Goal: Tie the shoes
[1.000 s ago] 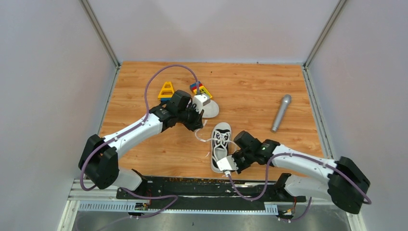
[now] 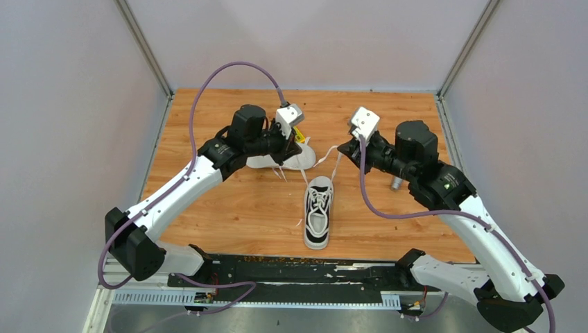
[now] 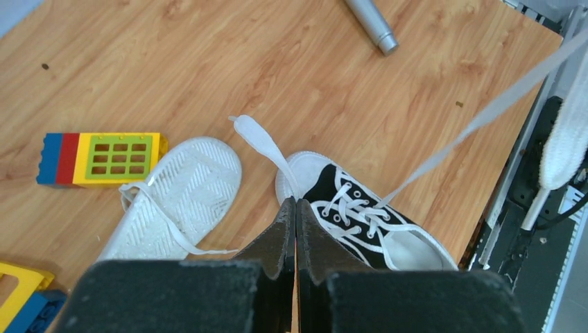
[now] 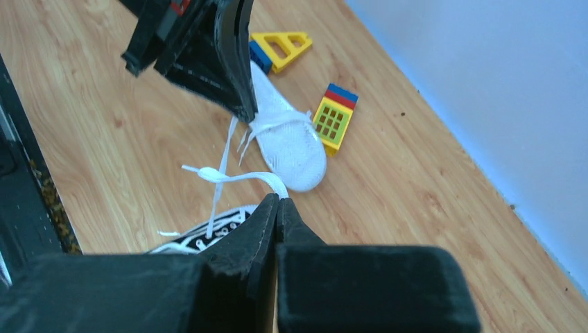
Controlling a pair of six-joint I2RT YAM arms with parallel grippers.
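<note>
The black shoe (image 2: pixel 318 211) with white laces lies sole down on the table, its toe pointing away from the front edge. My left gripper (image 2: pixel 299 154), above and left of the toe, is shut on one lace (image 3: pixel 267 147), whose end sticks out beyond the fingertips. Above and right of the toe, my right gripper (image 2: pixel 340 147) is shut on the other lace (image 4: pixel 239 177), its free end hanging past the tips. Both laces rise from the shoe in a V. A second shoe (image 3: pixel 182 194) lies upside down behind, its white sole up, partly covered by the left arm in the top view.
Toy bricks (image 3: pixel 104 159) in blue, red and yellow lie near the second shoe, with a yellow and blue piece (image 4: pixel 281 50) beside it. A silver cylinder (image 3: pixel 374 26) lies to the right, mostly under the right arm in the top view. The front table is clear on either side of the black shoe.
My right gripper has risen from beside the shoe's heel to beyond its toe, drawing its lace up. The left gripper has moved slightly away from the front, its lace now taut rather than curved.
</note>
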